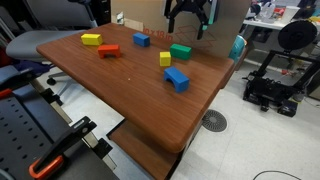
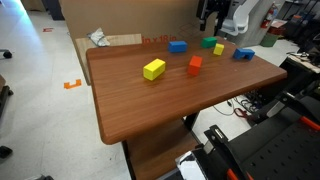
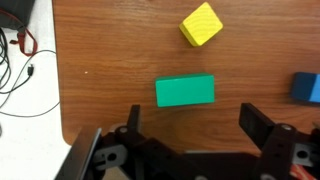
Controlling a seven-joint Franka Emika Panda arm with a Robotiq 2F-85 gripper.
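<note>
A green block point(image 3: 185, 90) lies on the wooden table, centred in the wrist view a little ahead of my fingers. My gripper is open, its two fingers point(image 3: 257, 122) wide apart with nothing between them. From the side, the gripper point(image 1: 186, 35) hangs above the green block point(image 1: 180, 51), clear of it. The second exterior view has the gripper point(image 2: 205, 34) above the same green block point(image 2: 208, 42) near the far edge.
Near the green block sit a yellow block point(image 1: 165, 59) and a blue arch-shaped block point(image 1: 176, 79). Another blue block point(image 2: 178, 46), a red block point(image 2: 195, 65) and a second yellow block point(image 2: 154, 69) are spread out. The table's front point(image 1: 150, 110) is bare.
</note>
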